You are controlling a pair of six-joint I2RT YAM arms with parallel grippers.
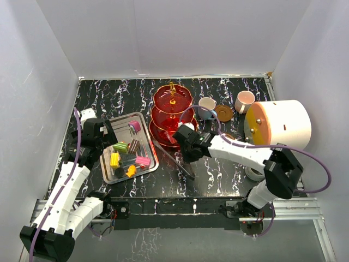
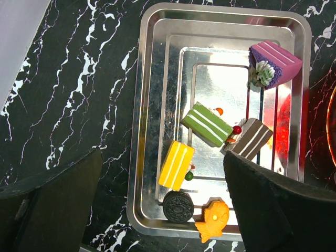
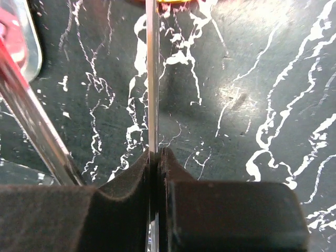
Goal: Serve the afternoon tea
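Observation:
My right gripper is shut on one arm of the metal tongs [image 3: 153, 79]; the tongs' other arm stands apart to its left. In the top view the tongs [image 1: 173, 159] slant between the tray's right edge and the front of the red three-tier stand [image 1: 172, 98]. On the silver tray [image 2: 137, 126] lie a purple cake [image 2: 281, 63], green cake [image 2: 207, 124], brown cake [image 2: 252, 139], yellow cake [image 2: 176, 165], black cookie [image 2: 178, 207] and orange fish-shaped piece [image 2: 214, 219]. A pink cake [image 1: 143, 161] shows from above. My left gripper hangs open over the tray's left side, empty.
Behind my right arm stand a blue-and-white cup [image 1: 206, 112] and a pink cup [image 1: 245, 99], with a brown coaster [image 1: 223, 113] between. A large white cylinder [image 1: 283, 124] with an orange end fills the right side. The front middle counter is clear.

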